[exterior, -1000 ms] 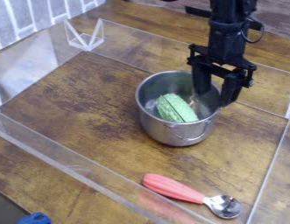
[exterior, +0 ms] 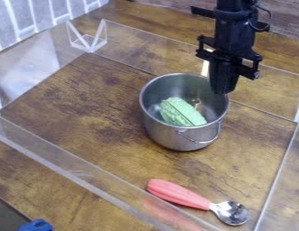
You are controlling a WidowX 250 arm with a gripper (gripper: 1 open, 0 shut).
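Observation:
My black gripper [exterior: 223, 79] hangs above the back right rim of a steel pot [exterior: 181, 135]; I cannot tell how far apart its fingers stand. A pale green vegetable-like object [exterior: 181, 112] lies inside the pot. A spoon with a pink handle [exterior: 178, 193] lies on the wooden surface in front of the pot.
Clear plastic walls border the wooden surface [exterior: 79, 108], which is bare to the left of the pot. A small blue object [exterior: 33, 225] sits at the bottom left corner.
My gripper has risen from low over the pot's right side to a higher place above the rim. The green object has turned a little; the spoon looks unmoved.

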